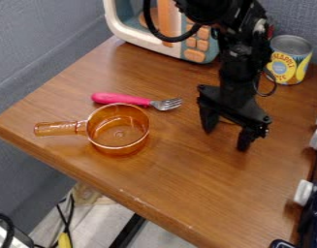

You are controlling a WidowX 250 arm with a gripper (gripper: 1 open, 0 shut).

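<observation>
My black gripper [228, 128] is low over the right-middle of the wooden table [147, 194], its two fingers pointing down at the tabletop. Nothing is between the fingers.
An orange transparent pot [118, 130] with a handle sits at left, with a pink-handled fork [135, 101] behind it. A toy microwave [174, 29] and a can [289, 60] stand at the back. A dark appliance with white knobs [311, 203] lines the right edge. The front-middle is clear.
</observation>
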